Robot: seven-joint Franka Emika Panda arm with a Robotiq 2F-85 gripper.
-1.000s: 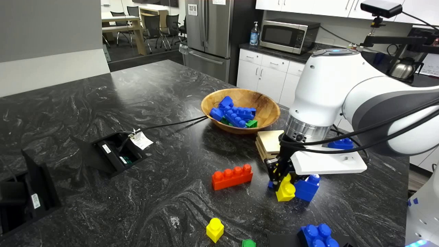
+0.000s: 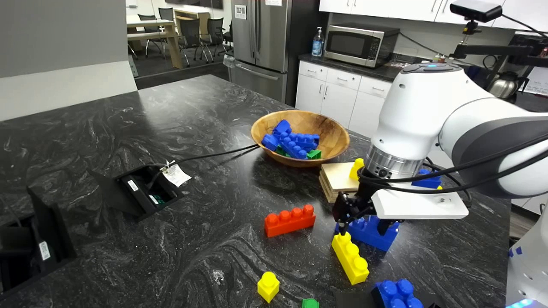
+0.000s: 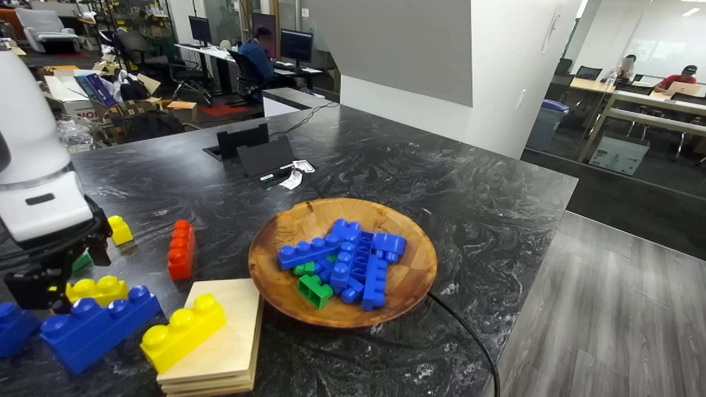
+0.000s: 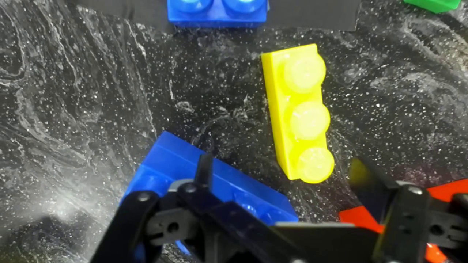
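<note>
My gripper is open, its two fingers wide apart and nothing held between them. A three-stud yellow brick [image 4: 300,111] lies on the dark table just beyond the fingertips; in exterior view 1 the same yellow brick [image 2: 350,259] is in front of the gripper [image 2: 362,224]. Below the left finger in the wrist view is a long blue brick [image 4: 237,179], partly covered by that finger. Behind the right finger shows part of a red brick [image 4: 357,217]. A wooden bowl [image 3: 271,291] holds several blue and green bricks.
A second yellow brick [image 3: 185,334] rests on a stack of wooden squares [image 3: 241,331] beside the bowl. A small yellow brick [image 2: 268,286], a green brick [image 2: 310,303] and another blue brick [image 2: 398,293] are near the front. Open table stretches left of the red brick [image 2: 290,221].
The yellow brick, earlier at the fingers, now lies lengthwise on the table nearer exterior view 1. My arm has shifted slightly right there, apart from the brick.
</note>
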